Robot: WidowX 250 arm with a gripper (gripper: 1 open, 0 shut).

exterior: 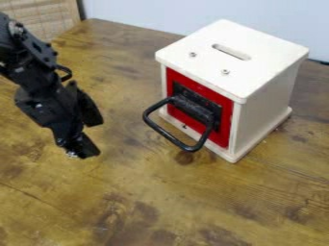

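Observation:
A white wooden box (265,101) with a slot and two small screws on top stands at the right of the camera view. Its red front panel (226,138) faces left and holds a black unit with a black loop handle (190,147) sticking out low. My black gripper (80,144) points downward at the left, apart from the handle and over bare wood. Whether its fingers are open or shut is hard to make out.
The wooden table (141,211) is clear in front of the box and around the gripper. A pale wall runs along the back behind the box.

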